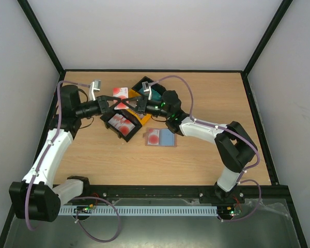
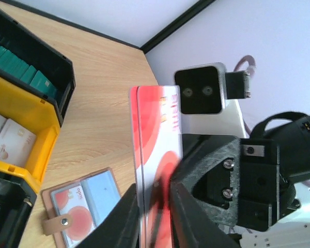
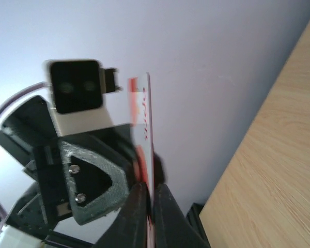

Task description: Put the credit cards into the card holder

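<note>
A red-and-white credit card (image 1: 121,93) is held face up between my two grippers, above the back left of the table. My right gripper is shut on it, the card's thin edge showing between the fingers in the right wrist view. In the left wrist view my left gripper is open, its blurred fingers spread on either side of the same card. The brown card holder (image 1: 160,137) lies flat and open on the table, a card showing in its left side and a light blue right side.
Three joined bins run diagonally below the grippers: a black one with red-and-white cards (image 1: 122,124), a yellow bin (image 2: 47,150) with pale cards and a black one with teal cards (image 2: 42,83). Bare table (image 1: 206,155) lies front and right.
</note>
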